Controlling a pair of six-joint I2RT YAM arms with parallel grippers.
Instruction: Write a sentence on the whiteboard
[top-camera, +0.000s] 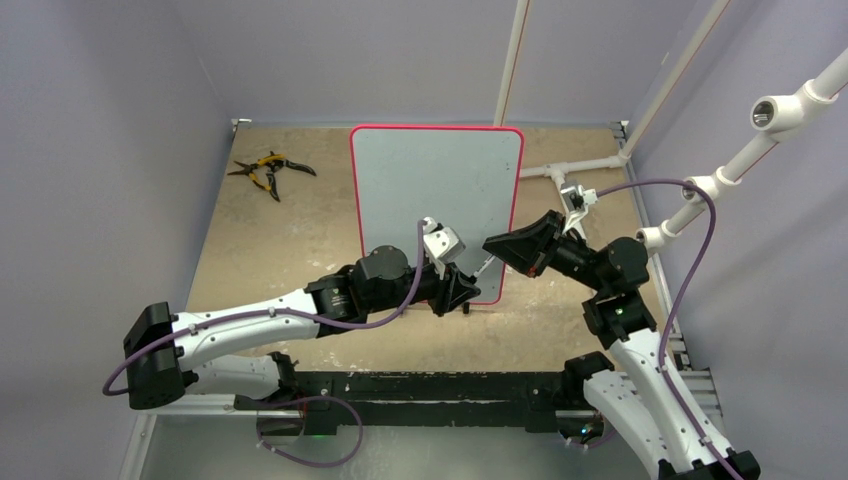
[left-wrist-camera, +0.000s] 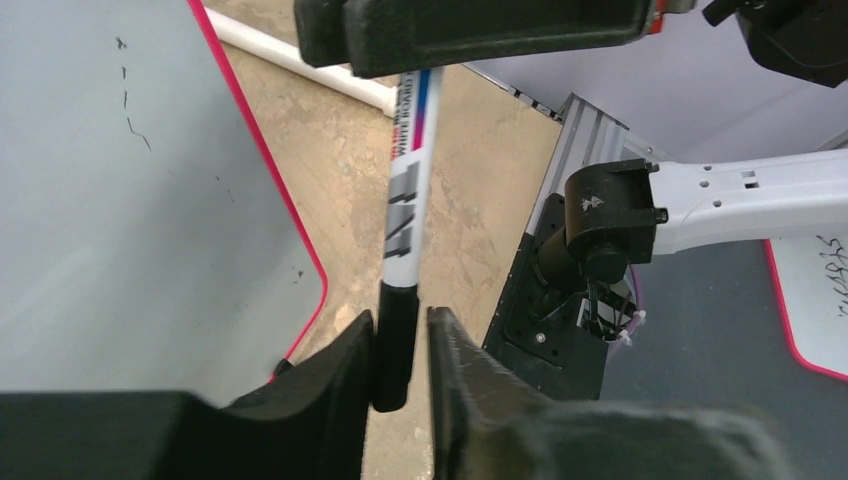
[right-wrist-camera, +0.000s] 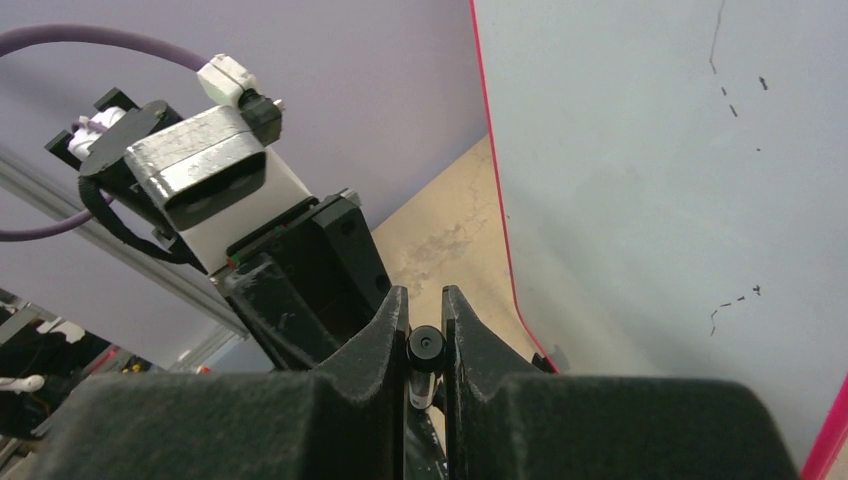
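Note:
The whiteboard (top-camera: 430, 180) with red rim stands mid-table, bearing a few small dark marks in both wrist views. My right gripper (top-camera: 490, 247) is shut on a white marker (left-wrist-camera: 405, 210) with a black cap, angled down-left toward my left gripper (top-camera: 465, 290). In the left wrist view the capped end sits at the left gripper's fingers, which look parted around it; whether they touch it is unclear. In the right wrist view the marker's end (right-wrist-camera: 426, 345) shows between the right fingertips.
Pliers (top-camera: 270, 172) lie on the table left of the board. White pipes (top-camera: 570, 168) stand at the back right and along the right wall. The table's left part is mostly clear.

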